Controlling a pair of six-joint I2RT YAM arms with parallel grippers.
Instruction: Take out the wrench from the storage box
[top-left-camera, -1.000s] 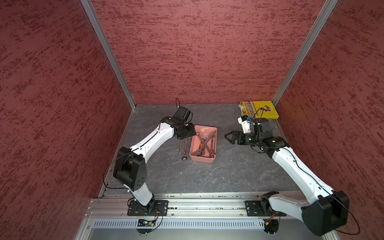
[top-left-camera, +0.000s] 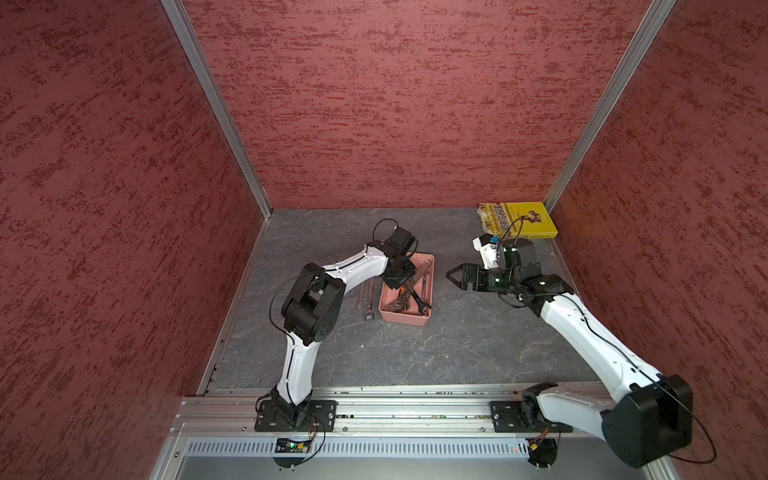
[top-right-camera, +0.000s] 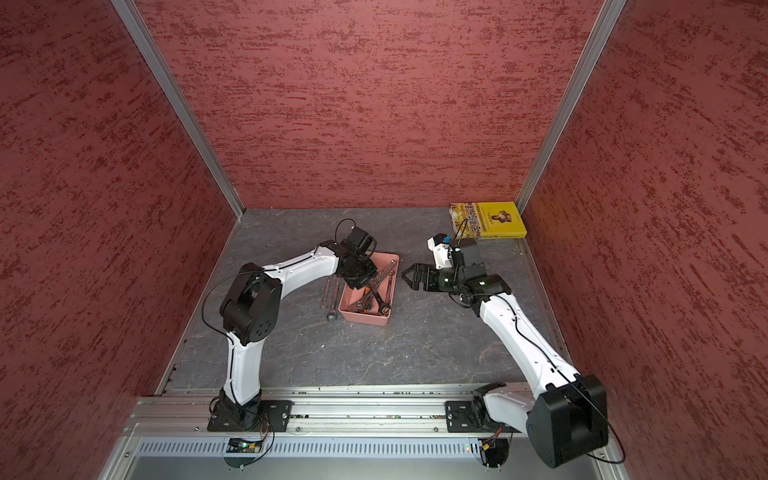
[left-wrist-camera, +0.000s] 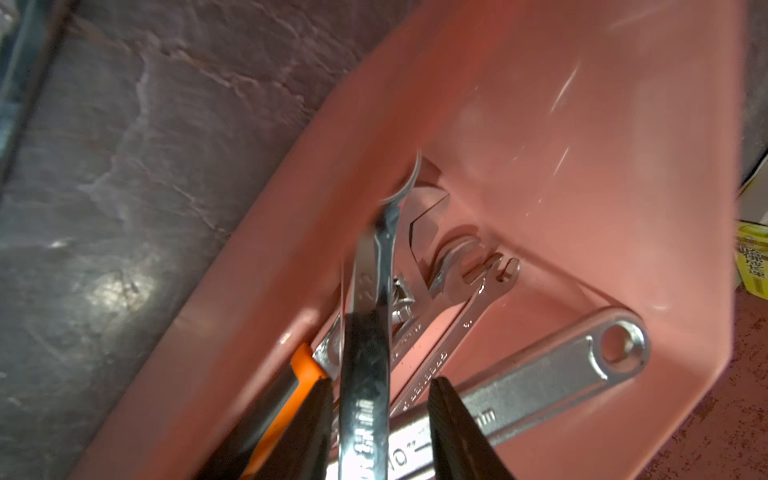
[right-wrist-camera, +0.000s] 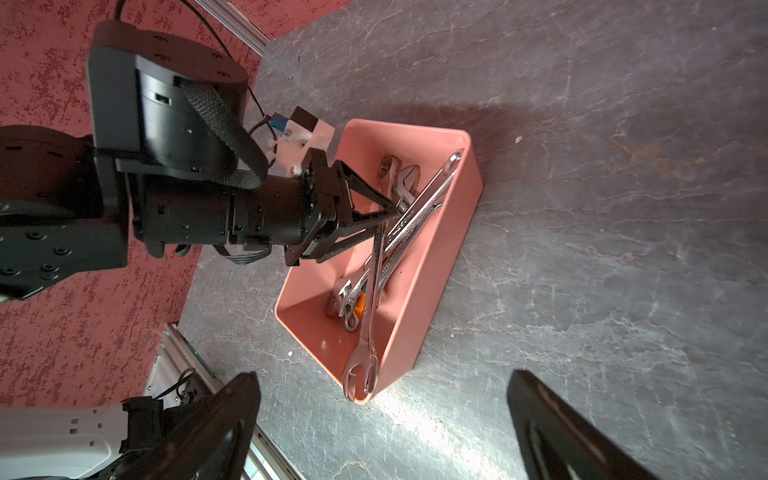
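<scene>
The pink storage box (top-left-camera: 404, 317) holds several silver wrenches and an orange-handled tool (left-wrist-camera: 301, 376). My left gripper is down inside the box with its fingers part open around the shaft of a long silver wrench (left-wrist-camera: 368, 352); whether they touch it I cannot tell. In the right wrist view that wrench (right-wrist-camera: 369, 312) runs diagonally to the box's near corner. My right gripper hangs open to the right of the box, nothing between its fingers.
More wrenches (top-left-camera: 369, 308) lie on the grey table just left of the box. A yellow book-like box (top-left-camera: 516, 220) sits at the back right. The table right of the box (right-wrist-camera: 600, 240) is clear.
My left arm has moved right, from above the box's left side down into it over the wrenches. The right arm has shifted only slightly.
</scene>
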